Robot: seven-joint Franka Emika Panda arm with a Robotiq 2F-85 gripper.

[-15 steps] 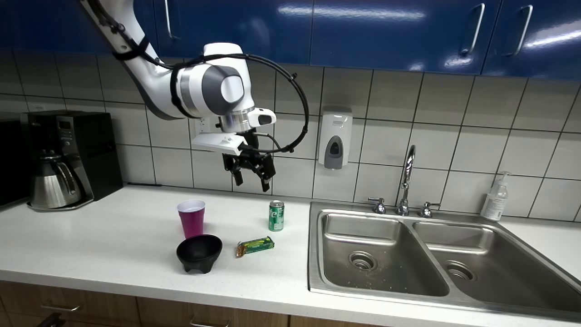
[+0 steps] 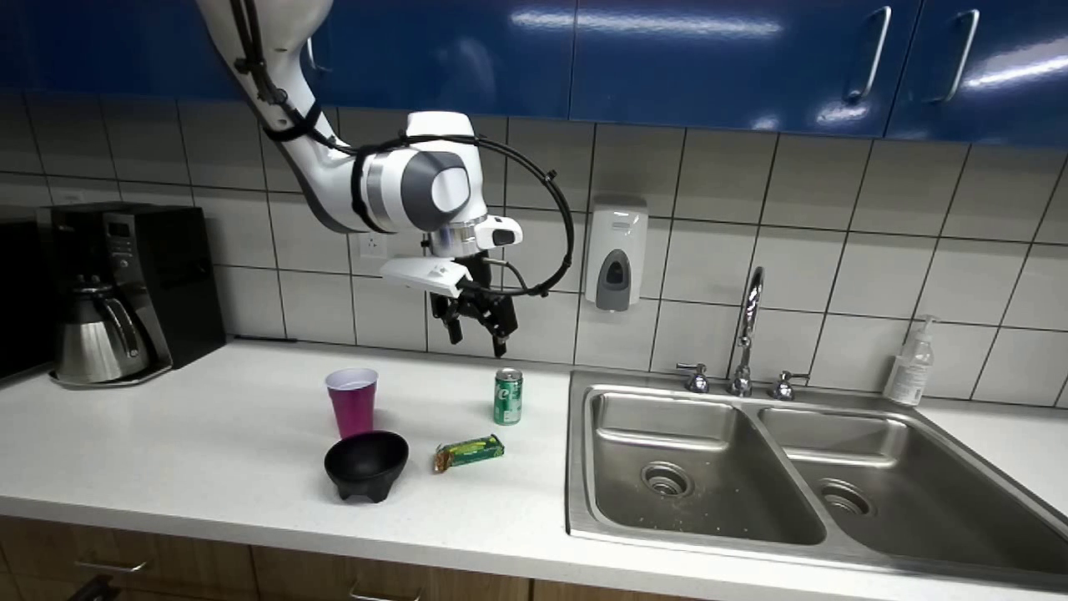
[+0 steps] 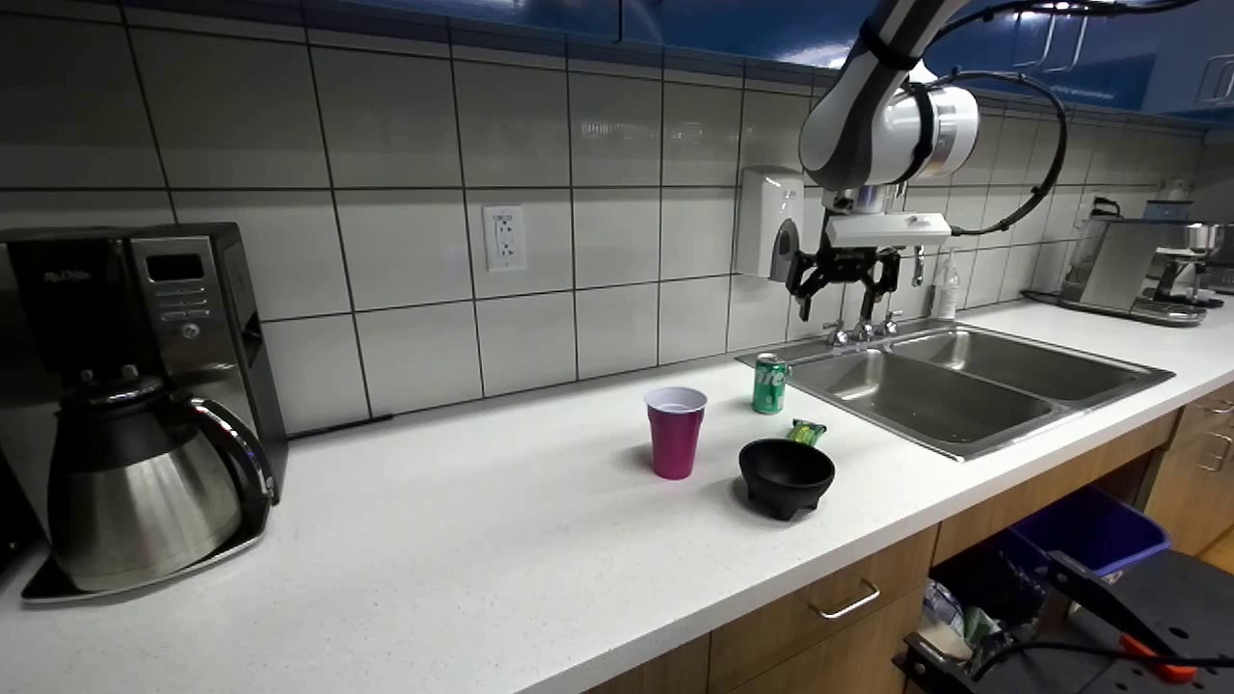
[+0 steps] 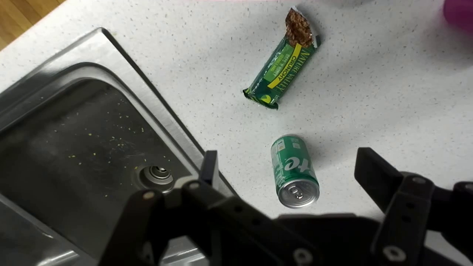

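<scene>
My gripper is open above the counter, with nothing held in it. In the wrist view, a green Sprite can [image 4: 290, 166] shows between the two spread fingers, some way below them. The same can [image 2: 507, 396] stands upright left of the sink in exterior view 1. A wrapped green granola bar [image 4: 283, 66] lies flat in front of it, its brown end printed on the wrapper. A magenta cup [image 3: 674, 434] stands upright to the left, close to a black footed bowl [image 3: 787, 474], whose inside looks empty from here.
A double steel sink [image 2: 580, 451] with a faucet [image 2: 746, 330] borders the items on the right. The coffee maker [image 2: 165, 280] stands far left, with bare counter [image 2: 230, 431] between. A soap dispenser [image 2: 616, 250] hangs on the tiled wall behind.
The arm has shifted right and a little toward the wall in exterior view 1, its gripper slightly lower near the can. The objects on the counter have not moved.
</scene>
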